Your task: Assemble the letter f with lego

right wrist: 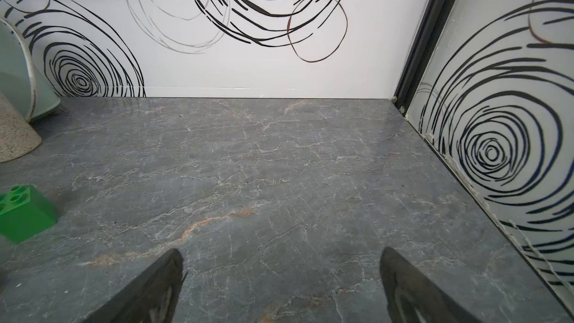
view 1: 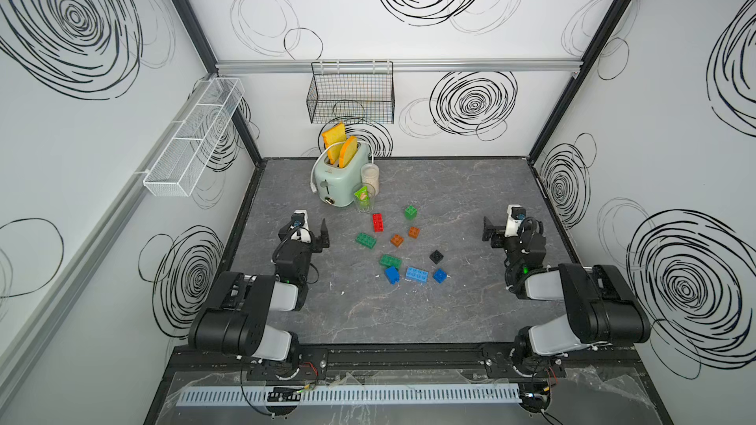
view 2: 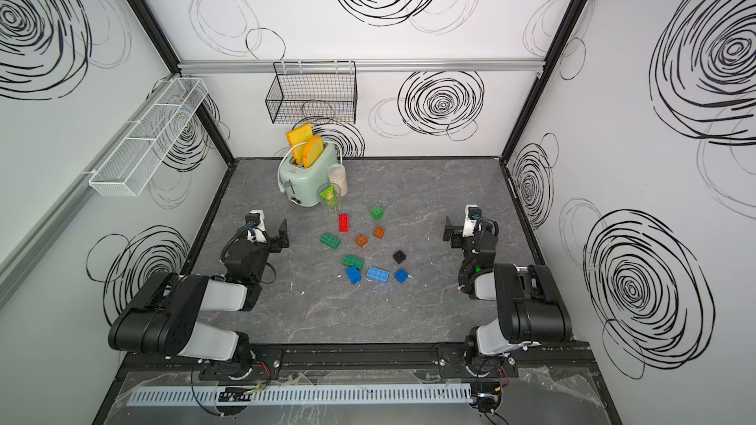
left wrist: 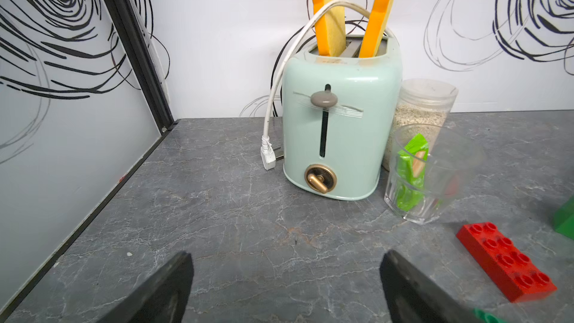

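Observation:
Loose bricks lie apart on the grey table between the arms: a red brick point(view 1: 377, 222), a bright green brick point(view 1: 410, 211), two darker green bricks, one farther left point(view 1: 365, 241) and one nearer point(view 1: 390, 260), two orange-brown bricks, left point(view 1: 397, 240) and right point(view 1: 414, 232), a black brick point(view 1: 436, 255), a light blue brick point(view 1: 416, 274), and two darker blue bricks, left point(view 1: 392, 274) and right point(view 1: 440, 274). Left of them, my left gripper is open and empty. My right gripper, also open and empty, stands well to their right.
A mint toaster point(view 1: 339, 181) with yellow slices stands at the back left. Beside it are a jar point(view 1: 371, 177) and a clear cup point(left wrist: 439, 173) holding a green packet. Wire baskets hang on the back and left walls. Bare table point(view 1: 464, 322) lies in front of the bricks.

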